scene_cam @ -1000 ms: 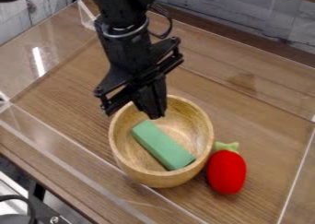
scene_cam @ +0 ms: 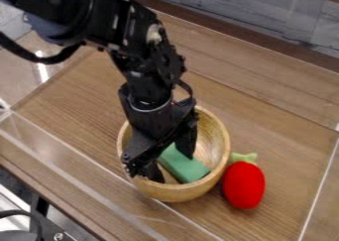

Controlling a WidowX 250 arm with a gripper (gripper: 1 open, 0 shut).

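My black gripper [scene_cam: 162, 146] is open and lowered into a light wooden bowl [scene_cam: 200, 188], its fingers on either side of a green block [scene_cam: 187, 166] that lies inside. The arm hides part of the block and the left and back of the bowl. Just outside the bowl at its right sits a red strawberry-like object [scene_cam: 244, 185] with a green top.
The wooden table [scene_cam: 265, 106] is otherwise clear behind and to the right of the bowl. Its left edge shows at the upper left, with a dark cable at the lower left. A wall stands along the back.
My gripper has come down from above the bowl into it, around the green block. The bowl and the red object look unmoved.
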